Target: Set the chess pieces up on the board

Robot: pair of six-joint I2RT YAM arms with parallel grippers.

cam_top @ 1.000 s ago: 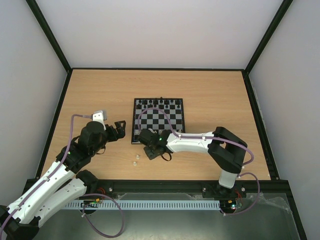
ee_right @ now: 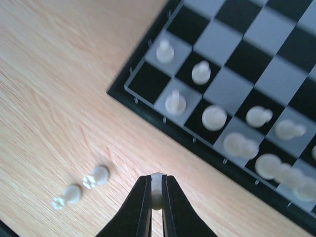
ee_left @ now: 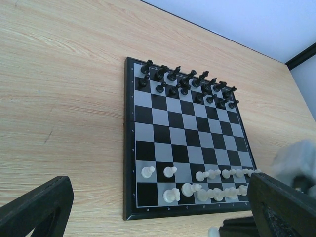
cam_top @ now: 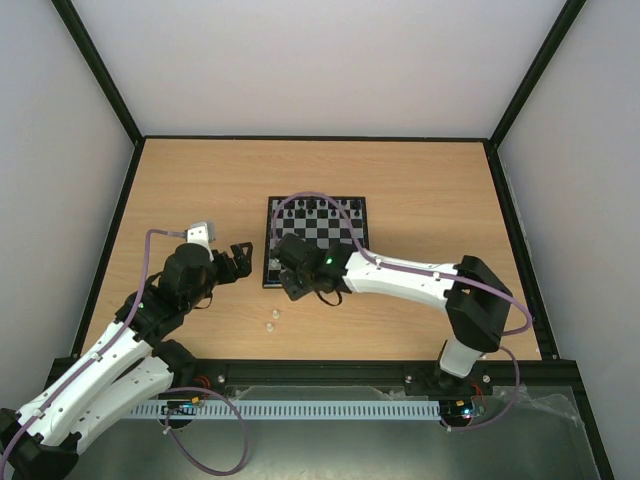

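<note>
The chessboard [ee_left: 129, 163] has black pieces [ee_left: 172, 75] along its far side and white pieces [ee_left: 202, 194] along the near side. Its near-left corner square [ee_right: 148, 83] is empty, with a white pawn [ee_right: 165, 51] behind and another white piece [ee_right: 176, 103] beside it. My right gripper is shut on a white chess piece [ee_right: 156, 192], held by the board's near edge; its lower part is hidden. Left of the board, my left gripper [cam_top: 240, 258] stands open and empty.
Two loose white pieces [ee_right: 100, 174] [cam_top: 270, 327] lie on the wooden table in front of the board, left of my right gripper. The table right of the board [cam_top: 430, 215] is clear. The right arm [cam_top: 400, 280] crosses the near-right side.
My right gripper has shifted away from the table's front edge and slightly left, towards the board, carrying the piece. The right elbow has swung right. My left arm stays still.
</note>
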